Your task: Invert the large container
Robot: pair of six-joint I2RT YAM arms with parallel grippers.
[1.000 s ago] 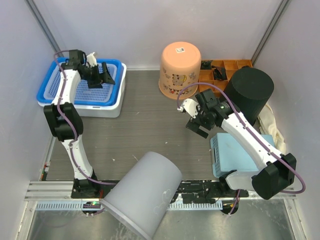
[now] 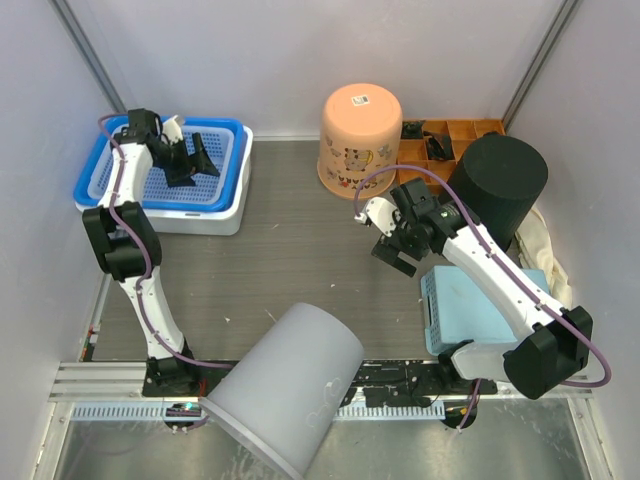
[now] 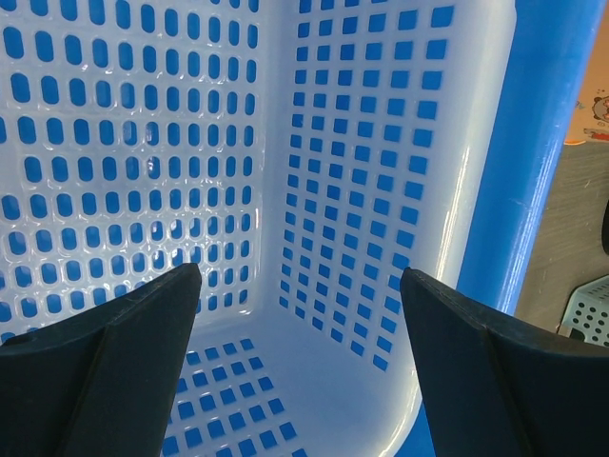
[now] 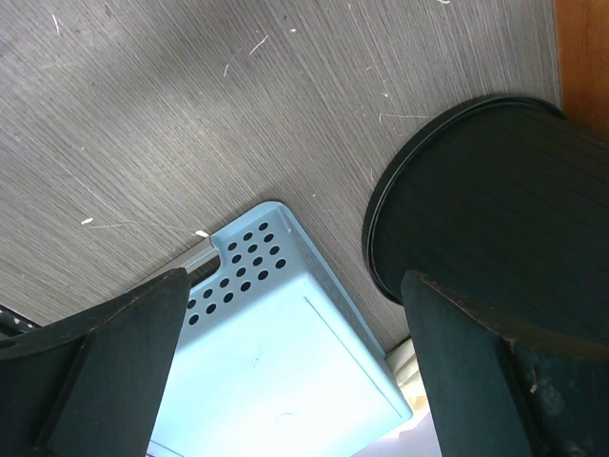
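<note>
A large white container (image 2: 212, 222) stands upright at the back left, with a blue-rimmed basket (image 2: 237, 160) nested in it. Over the basket's opening is my left gripper (image 2: 194, 168), open and empty. The left wrist view looks down into pale perforated walls, with the basket's blue rim (image 3: 530, 181) passing behind one finger (image 3: 476, 371); whether they touch cannot be told. My right gripper (image 2: 398, 256) hangs open over the table's right half, nothing between its fingers. A large grey bin (image 2: 290, 375) lies on its side at the front edge.
An orange tub (image 2: 360, 140) stands bottom up at the back, beside a wooden compartment tray (image 2: 465, 130). To the right are a black bin (image 2: 503, 180), a light blue basket (image 2: 490, 300) and a pale cloth (image 2: 537, 245). The middle of the table (image 2: 270, 230) is bare.
The right arm and the containers have stayed put.
</note>
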